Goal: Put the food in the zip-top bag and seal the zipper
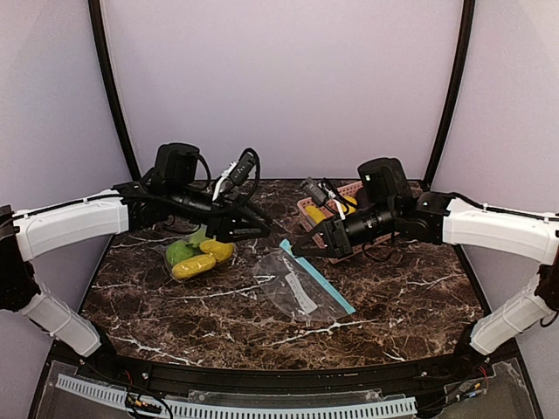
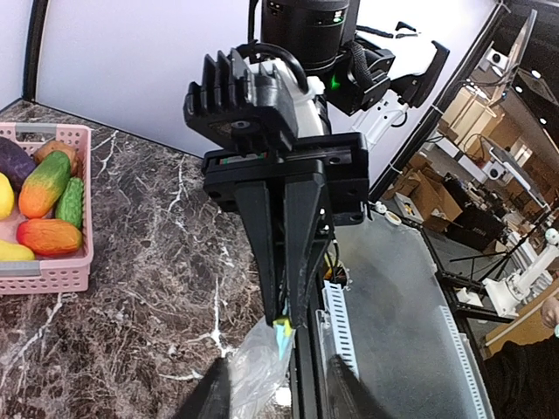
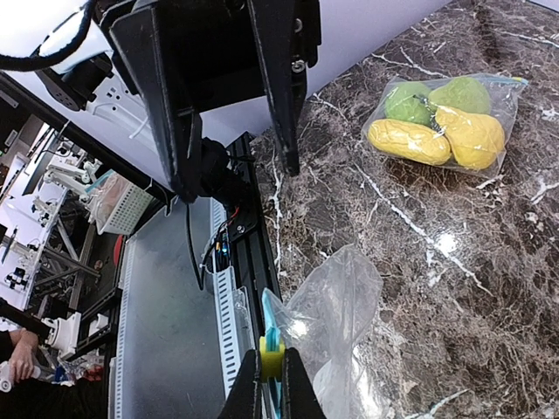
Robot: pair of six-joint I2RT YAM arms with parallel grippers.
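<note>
The clear zip top bag [image 1: 293, 284] hangs empty above the table, its blue zip strip [image 1: 325, 285] slanting down toward the front right. My right gripper [image 1: 297, 250] is shut on the upper end of that strip; in the right wrist view a yellow piece [image 3: 272, 360] shows between its fingertips. Left of it, my left gripper [image 1: 265, 227] is open and apart from the bag, its two spread fingers [image 3: 285, 131] plain in the right wrist view. Food lies in the pink basket [image 2: 48, 285]: an eggplant [image 2: 16, 164], mangoes [image 2: 45, 185] and a cucumber [image 2: 70, 202].
A filled clear bag with green and yellow food lies on the left side of the table. Behind the right arm stands the basket. The front of the marble tabletop [image 1: 210, 327] is clear.
</note>
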